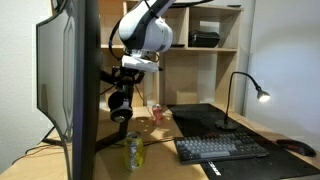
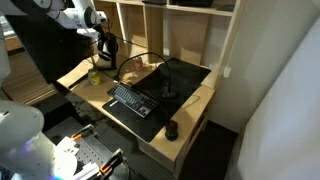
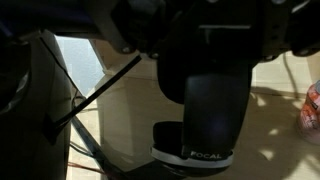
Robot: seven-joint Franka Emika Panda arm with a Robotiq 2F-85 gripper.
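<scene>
Black headphones marked FOCAL (image 1: 120, 105) hang upright beside the big monitor in exterior view 1. In the wrist view, a dark headphone earcup (image 3: 190, 140) fills the lower middle, with the lettering near its bottom edge. My gripper (image 1: 129, 74) is right at the top of the headphones. Dark gripper parts cover the upper wrist view, merging with the black headband. Whether the fingers touch or enclose the band is hidden, and their opening does not show clearly.
The monitor (image 1: 68, 85) stands close on the left. A yellow can (image 1: 134, 150) is in front of the headphones, and a red can (image 1: 157, 115) lies behind to the right. A keyboard (image 1: 218, 148) and lamp (image 1: 229, 120) occupy the right side.
</scene>
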